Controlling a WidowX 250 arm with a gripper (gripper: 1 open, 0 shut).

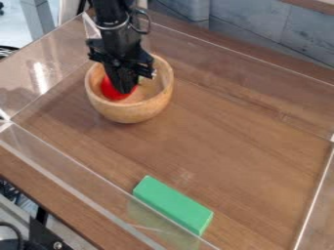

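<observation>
A wooden bowl (140,105) sits at the upper left of the table in the camera view, with a red round object (109,90) inside it on the left. My black gripper (128,76) reaches down into the bowl over the red object, hiding part of it and the bowl's inside. Its fingertips look close together; whether anything is between them is hard to see.
A green block (173,205) lies near the front edge of the wooden table (235,127). Clear low walls run along the table's edges. The middle and right of the table are free.
</observation>
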